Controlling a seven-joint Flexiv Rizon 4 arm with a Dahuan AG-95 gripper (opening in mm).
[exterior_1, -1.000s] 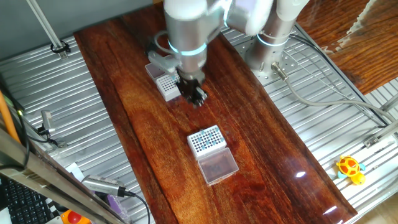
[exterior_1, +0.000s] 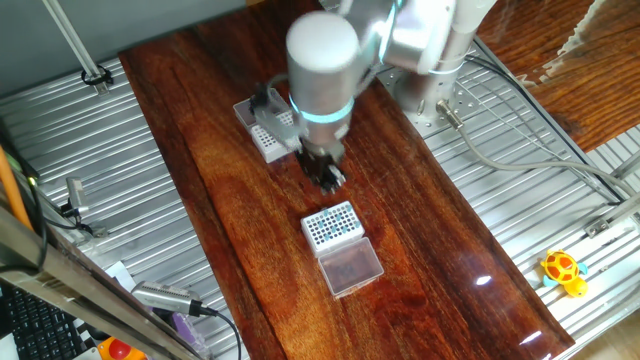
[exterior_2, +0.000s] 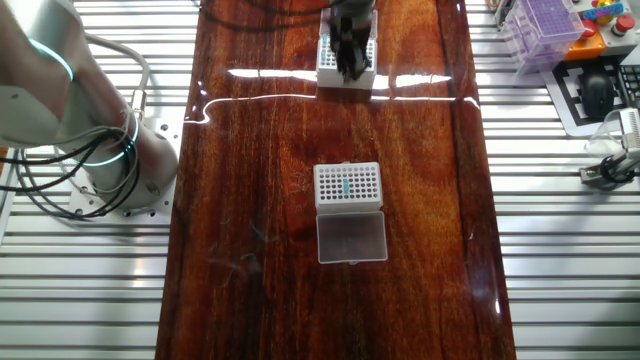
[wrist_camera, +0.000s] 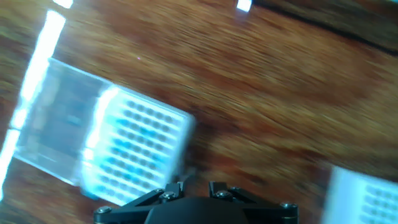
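My gripper (exterior_1: 330, 184) hangs over the wooden table, between two white racks and closer to the near one in exterior view 1. In the wrist view a narrow gap shows between its fingertips, and nothing is seen between them. The near rack (exterior_1: 333, 228) has rows of holes, several with teal pieces, and its clear lid (exterior_1: 351, 268) lies folded open. Further back is the other rack (exterior_1: 272, 140), partly covered by the arm; a few teal pieces show in this rack (exterior_2: 347, 187) in exterior view 2. The wrist view is blurred.
Bare wooden table (exterior_1: 420, 270) surrounds both racks. The robot's base (exterior_1: 420, 95) stands beside the table's edge. A toy turtle (exterior_1: 562, 268) sits off the table at the right. A purple box (exterior_2: 548, 28) and a mouse (exterior_2: 597, 90) are also off the table.
My gripper has moved from beside the far rack toward the near rack, right and down in exterior view 1. Both racks and their lids stay where they were.
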